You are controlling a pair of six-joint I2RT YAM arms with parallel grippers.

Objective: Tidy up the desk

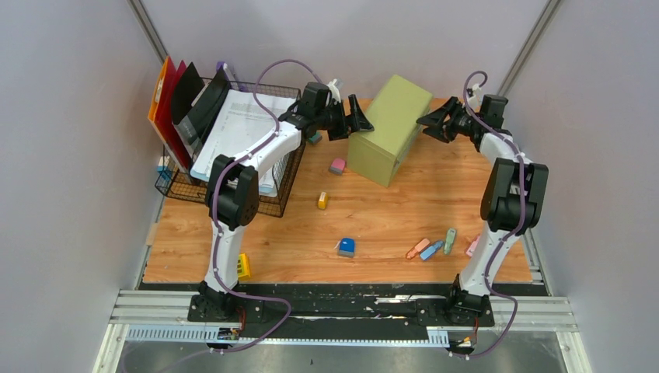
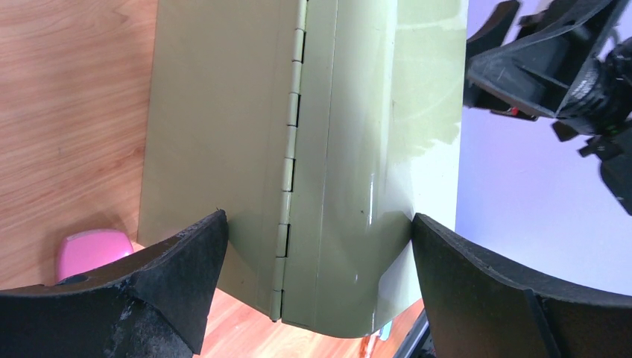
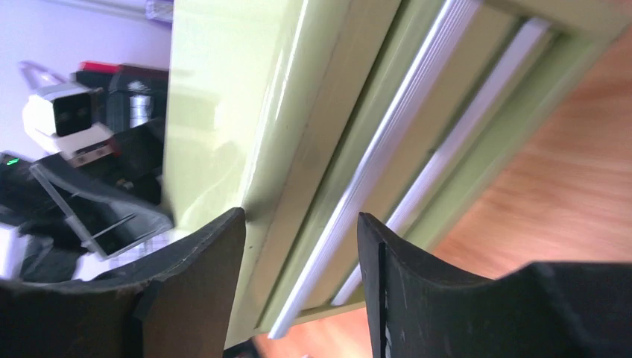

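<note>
A green box-like metal case stands tilted at the back middle of the desk. My left gripper is open at its left end; in the left wrist view its fingers sit either side of a hinged corner of the case. My right gripper is at the case's right side. In the right wrist view its part-open fingers are at the case's edge, beside blurred pale metal strips; whether they grip it is unclear.
A wire basket with folders and papers fills the left. Erasers and small blocks lie mid-desk, with highlighters at the front right. The middle front is mostly clear.
</note>
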